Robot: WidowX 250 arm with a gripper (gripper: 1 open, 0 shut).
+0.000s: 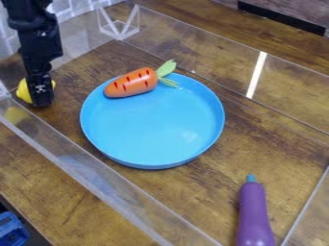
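My black gripper (38,91) reaches down at the far left, its fingers around a small yellow object (23,91) on the wooden floor; whether they close on it is unclear. To its right, a blue plate (152,125) holds an orange toy carrot (130,83) with green leaves at its back rim.
A purple toy eggplant (253,213) lies at the front right. Clear walls (100,187) border the workspace. A blue object (10,231) is at the bottom left. The wooden floor right of the plate is mostly clear.
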